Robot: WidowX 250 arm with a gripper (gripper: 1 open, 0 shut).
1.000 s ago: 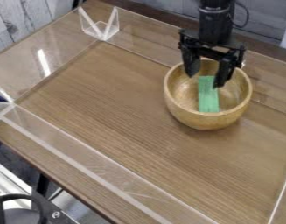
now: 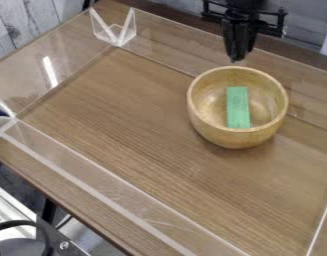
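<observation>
A wooden bowl (image 2: 202, 105) rests on the wooden table (image 2: 112, 150), right of centre. A green block (image 2: 238, 108) lies inside it. My dark gripper (image 2: 239, 50) hangs above and behind the bowl at the top of the view, apart from the block. Its fingers are too small and dark to tell whether they are open or shut.
Clear plastic pieces (image 2: 114, 30) stand at the back left and along the left edge. A black cable or ring (image 2: 32, 240) is at the lower left corner. The table left of and in front of the bowl is clear.
My gripper has risen up and back, out of the bowl and away from the green block, which remains in the bowl.
</observation>
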